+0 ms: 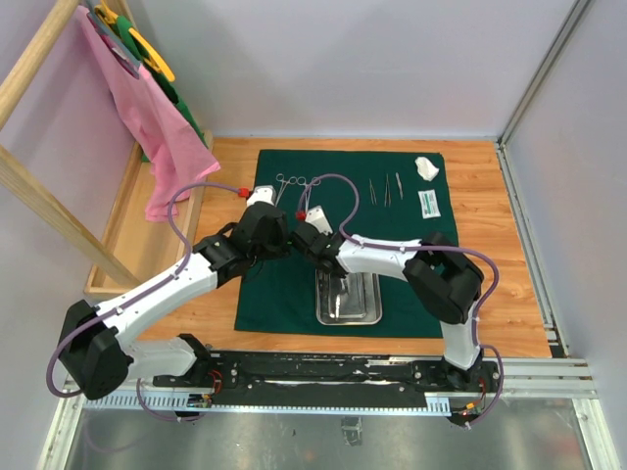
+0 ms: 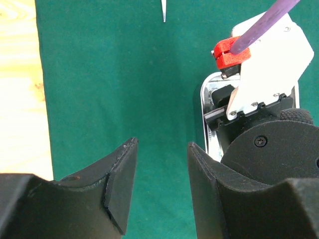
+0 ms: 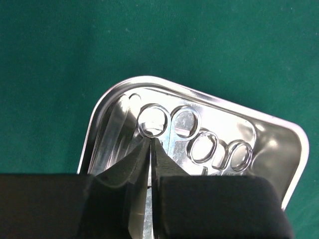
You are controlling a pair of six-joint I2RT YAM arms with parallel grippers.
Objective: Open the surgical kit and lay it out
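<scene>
A metal instrument tray (image 1: 348, 313) lies on the green cloth (image 1: 387, 321); in the right wrist view it holds ringed scissors (image 3: 183, 109) and other steel instruments. My right gripper is over the tray's end among the instruments, fingertips close together at the scissors' rings; whether anything is between them is unclear. My left gripper stands open with nothing between its fingers, over bare cloth left of the tray. Laid-out scissors (image 1: 281, 182), thin instruments (image 1: 387, 189), a packet (image 1: 429, 204) and white gauze (image 1: 427, 168) lie along the back of the cloth.
A wooden rack (image 1: 39, 191) with pink and green cloths stands at the left. Bare wood table (image 1: 514, 245) borders the green cloth. The two wrists are close together above the tray; cloth right of the tray is clear.
</scene>
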